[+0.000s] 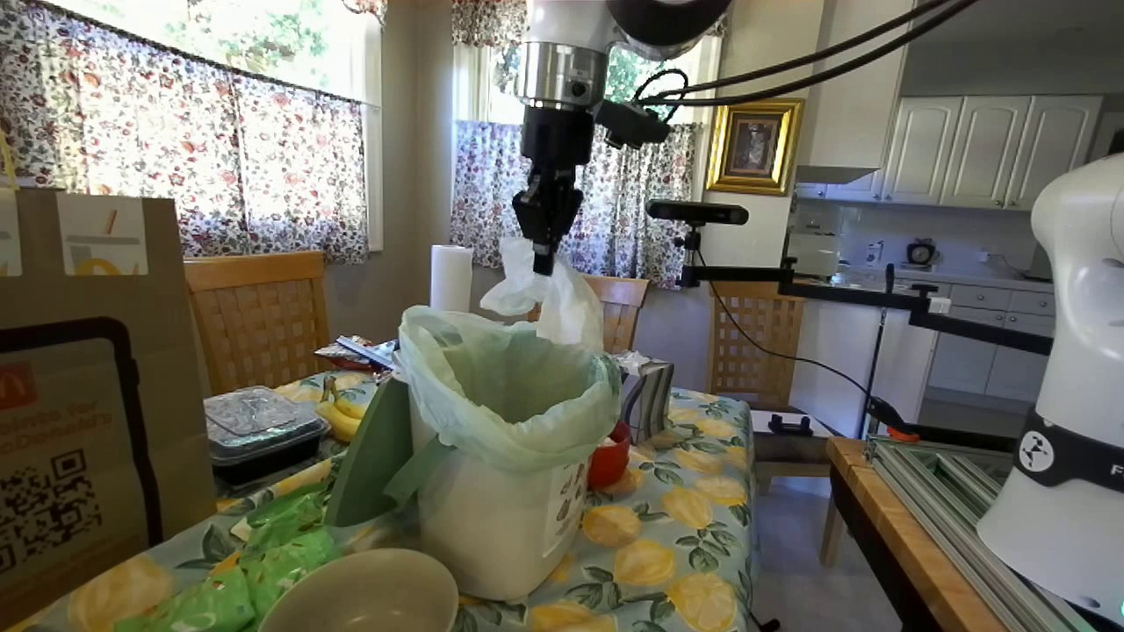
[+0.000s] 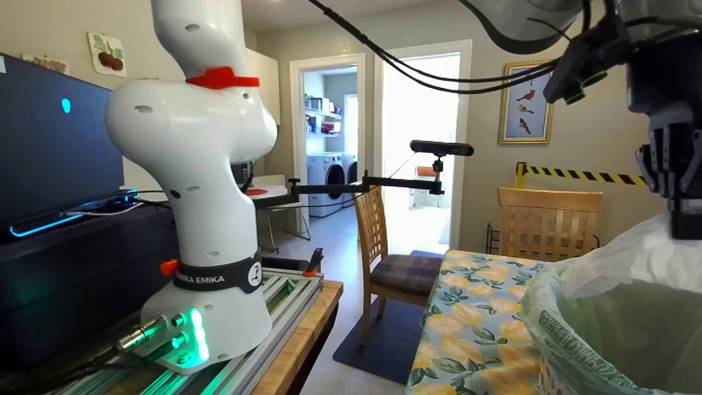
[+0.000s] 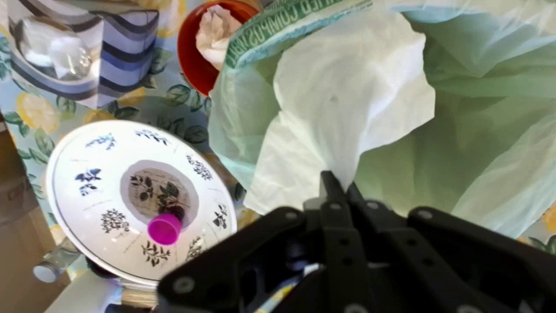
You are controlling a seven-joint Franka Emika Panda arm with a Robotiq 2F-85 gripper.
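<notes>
A thin white tissue (image 3: 354, 88) hangs from the tips of my gripper, which is shut on it. In exterior view 1 the gripper (image 1: 544, 258) is above the back rim of a white bin (image 1: 474, 527), with the tissue (image 1: 569, 305) spreading down on both sides of the fingers. The bin is lined with a pale green bag (image 1: 443, 400), its mouth wide and its visible inside bare. From exterior view 2, the tissue (image 2: 632, 257) overlaps the bag's rim; whether they touch I cannot tell.
Beside the bin stand a red bowl (image 3: 195, 57) holding crumpled paper and a striped box (image 3: 125, 57). A patterned white plate (image 3: 99, 182) bears a magenta cup (image 3: 164, 229). A beige bowl (image 1: 369, 595) and a paper bag (image 1: 95, 421) occupy the table's near left.
</notes>
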